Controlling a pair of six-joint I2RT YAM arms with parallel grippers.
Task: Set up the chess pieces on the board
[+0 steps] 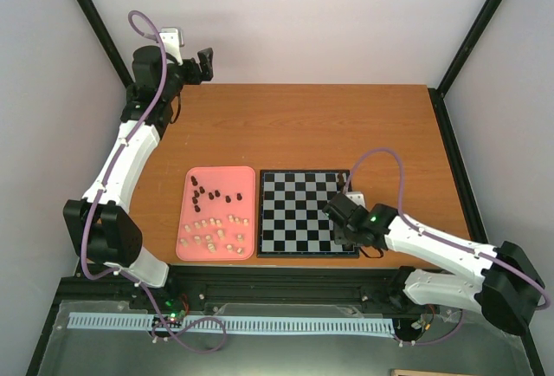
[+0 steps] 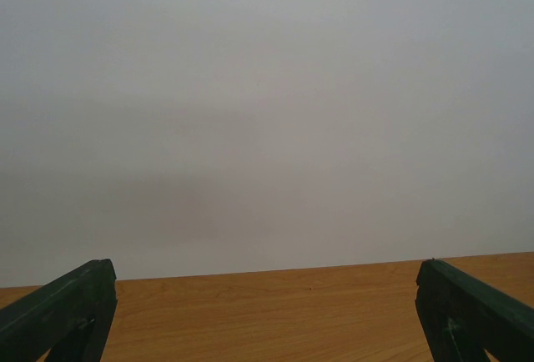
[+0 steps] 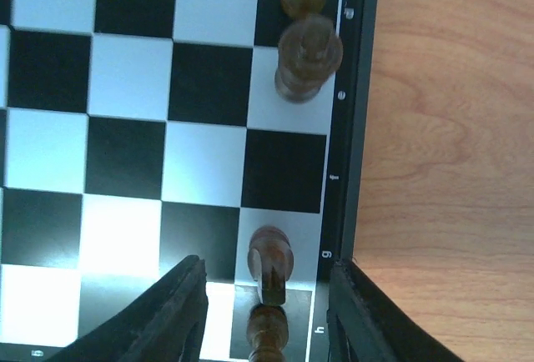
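The chessboard [image 1: 294,211] lies on the table, my right gripper low over its right edge, fingers apart around a dark piece [image 3: 271,262] on the g square. A second piece [image 3: 267,333] stands on h, and others [image 3: 304,57] stand farther up that edge column. Whether the fingers touch the g piece is unclear; they appear apart from it. My left gripper [image 1: 205,64] is raised at the back left, open and empty, facing the back wall.
A pink tray [image 1: 216,177] left of the board holds several dark and light pieces. The back of the wooden table [image 1: 303,120] is clear.
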